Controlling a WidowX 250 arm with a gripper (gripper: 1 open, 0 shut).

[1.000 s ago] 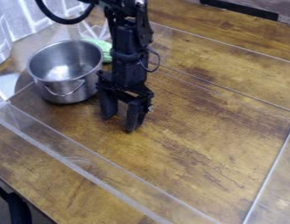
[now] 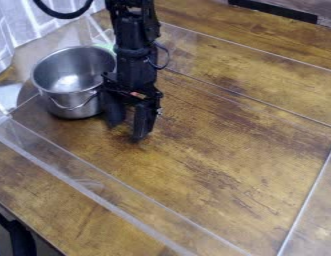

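My black gripper (image 2: 132, 112) is low over the wooden table at the upper middle, just right of a steel pot (image 2: 72, 72). Its body overlaps the pot's right side in this view. The fingers are dark and point down, and I cannot tell whether they are open or shut or whether anything is between them.
A green object (image 2: 104, 48) is partly hidden behind the arm. Clear plastic sheets or walls edge the table. The wooden surface (image 2: 221, 140) to the right and in front is bare.
My gripper has shifted slightly to the left and up in the view, closer to the pot.
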